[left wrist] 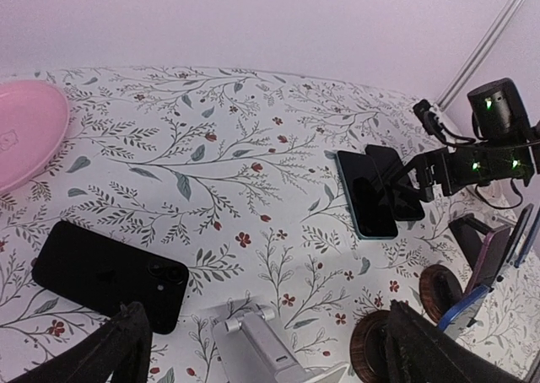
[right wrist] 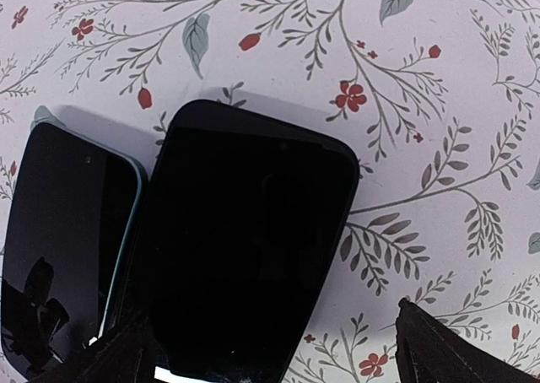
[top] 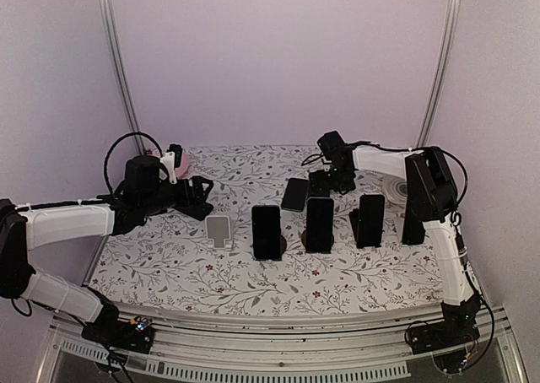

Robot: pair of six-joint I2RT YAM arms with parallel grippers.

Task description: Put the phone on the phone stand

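On the patterned table, two dark phones lie flat side by side, a left one (top: 295,195) and a right one (right wrist: 245,231). My right gripper is open above the right phone's near end, its fingers apart and nothing gripped. Another black phone (left wrist: 110,273) rests flat at the left, close to my left gripper (top: 192,191), which is also open and empty. An unoccupied white phone stand (top: 218,229) is just in front of the left gripper; the left wrist view shows its hinged arm (left wrist: 266,341) between the fingers, below them.
Upright phones on stands form a row along the middle: a left one (top: 267,231), a centre one (top: 320,225) and a right one (top: 370,221), with a dark shape (top: 413,229) at the right end. A pink plate (left wrist: 29,130) sits back left. The table's front strip is clear.
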